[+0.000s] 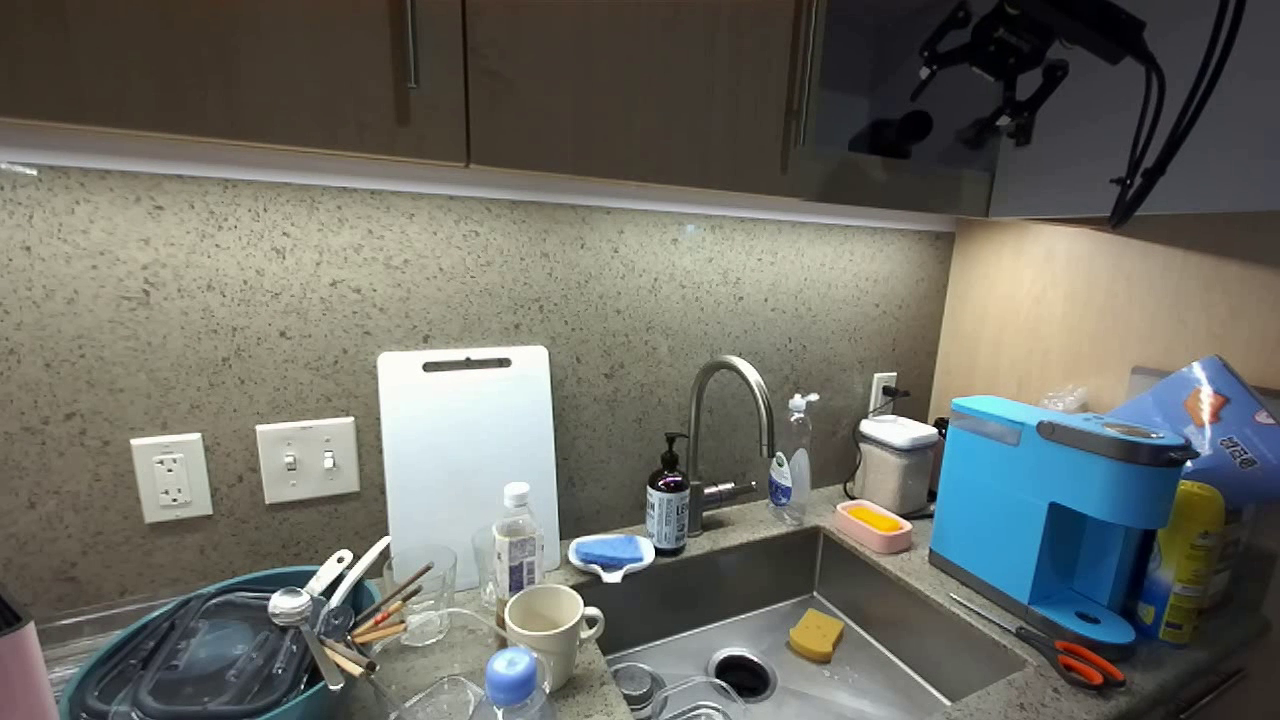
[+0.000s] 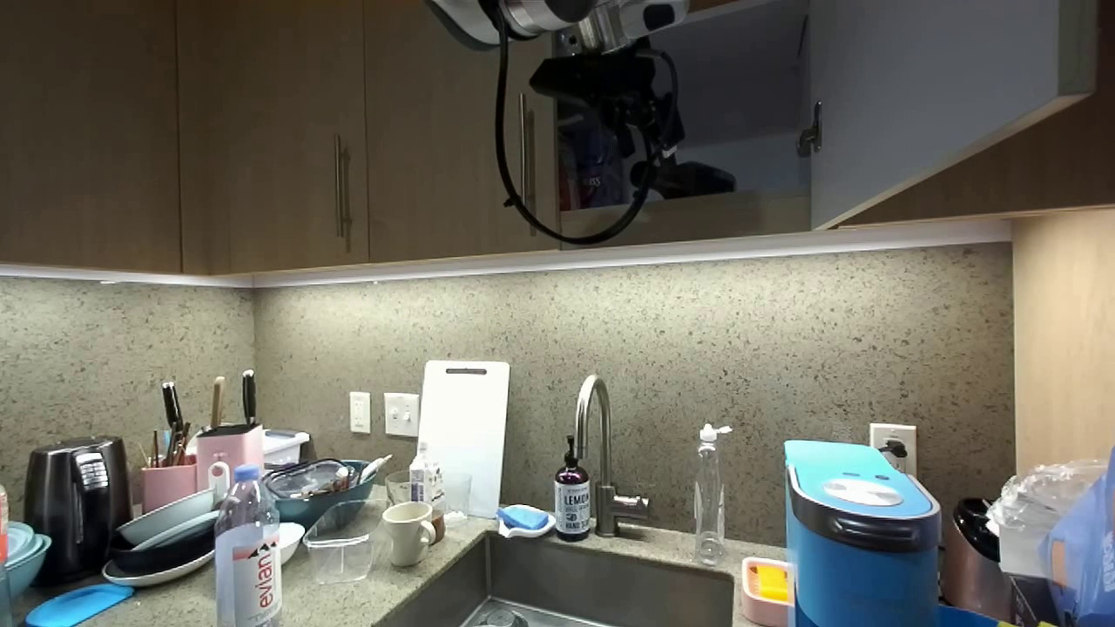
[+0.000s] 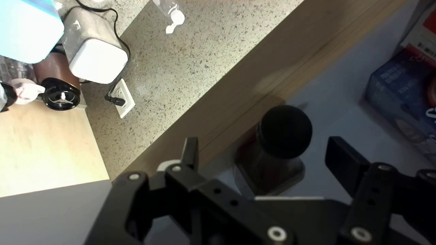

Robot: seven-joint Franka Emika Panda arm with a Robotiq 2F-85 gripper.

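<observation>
A small bottle with a round black cap (image 3: 286,131) and a dark see-through body (image 3: 267,171) is inside the open upper cabinet. In the wrist view it appears between my open gripper's fingers, closer to the right one, with clear space on both sides. From the first exterior view, the bottle (image 1: 884,136) looks like a dark shape lying at the cabinet opening, and the gripper (image 1: 967,108) hangs just to its right. In the second exterior view the arm partly blocks the cabinet, where the dark bottle (image 2: 698,179) lies near the front edge.
A blue box (image 3: 404,98) stands deeper in the cabinet. The open cabinet door (image 2: 941,94) is to the right of the arm. Below are the sink (image 1: 882,624), the faucet (image 1: 758,402), a blue coffee machine (image 1: 1020,492) and a clear soap bottle (image 2: 710,502).
</observation>
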